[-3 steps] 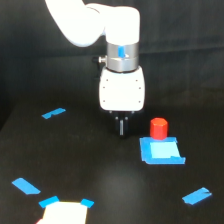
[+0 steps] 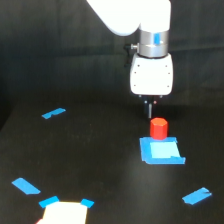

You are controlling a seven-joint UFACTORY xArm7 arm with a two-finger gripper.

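A small red cylinder-like block [image 2: 158, 128] stands at the back edge of a pale square [image 2: 164, 150] bordered with blue tape. My gripper [image 2: 150, 107], with a white body and dark narrow fingers, points down just behind and slightly left of the red block in the camera view. The fingertips appear close to the block's top, though I cannot tell whether they touch it. Whether the fingers are open or shut is too small to make out.
A second pale patch [image 2: 65, 214] with blue tape at its corners is cut off by the bottom edge. Loose blue tape strips lie at the left [image 2: 26, 186], back left [image 2: 54, 113] and lower right [image 2: 197, 196]. The dark table's middle is clear.
My arm and gripper have moved to the right and a little up in the picture, nearer the red block. The block and the taped squares stand where they were.
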